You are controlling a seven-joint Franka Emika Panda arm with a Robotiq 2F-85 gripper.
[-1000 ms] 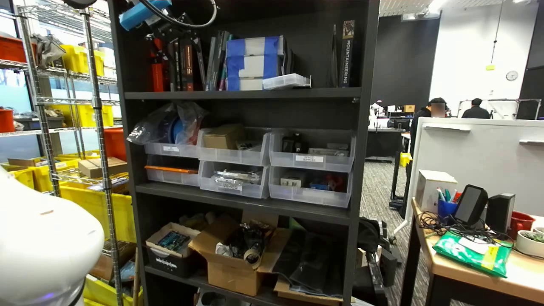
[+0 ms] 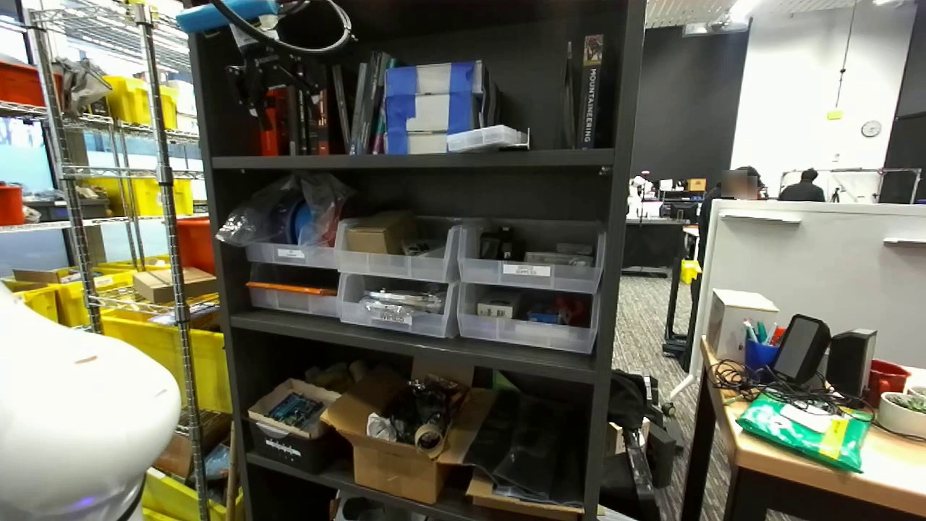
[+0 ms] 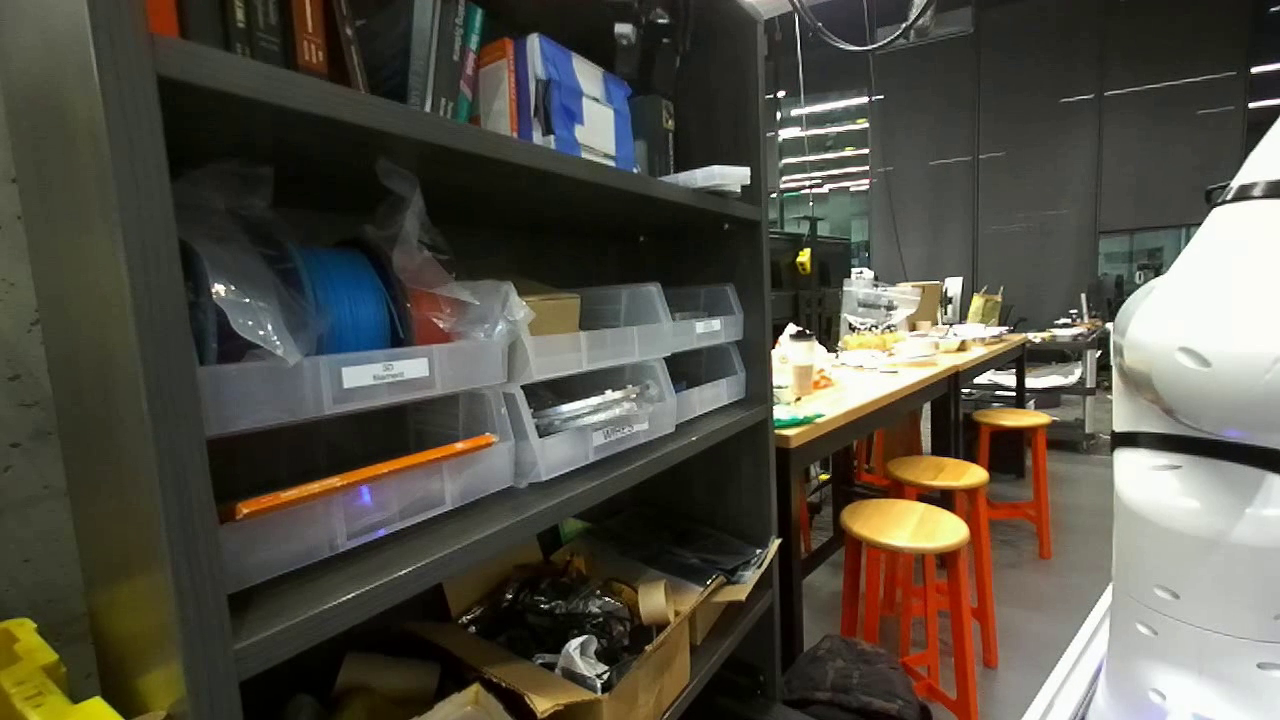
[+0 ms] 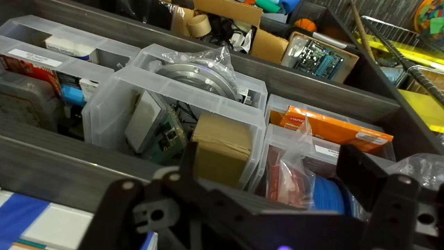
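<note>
My gripper point(image 2: 282, 103) hangs at the upper left of the bookshelf point(image 2: 408, 162), in front of the dark and red books point(image 2: 321, 117) on the top shelf. From the wrist view, the gripper is open, its black fingers point(image 4: 360, 175) wide apart and nothing held between them. Beyond them are clear bins on the shelf below. One bin holds a brown cardboard box point(image 4: 222, 148) and a green circuit board point(image 4: 168, 139); another has a blue filament spool point(image 4: 326, 193) and plastic wrap. An orange Staples package point(image 4: 337, 129) lies in a lower bin.
The top shelf also carries a blue-and-white box stack point(image 2: 431, 104) and a clear flat case point(image 2: 487, 138). Open cardboard boxes point(image 2: 395, 464) fill the bottom shelf. A wire rack point(image 2: 165, 174) with yellow bins stands close on the left; a desk point(image 2: 833, 464) is at right.
My gripper has shifted left and down in front of the books, covering part of the reddish spines. The shelf contents look unchanged.
</note>
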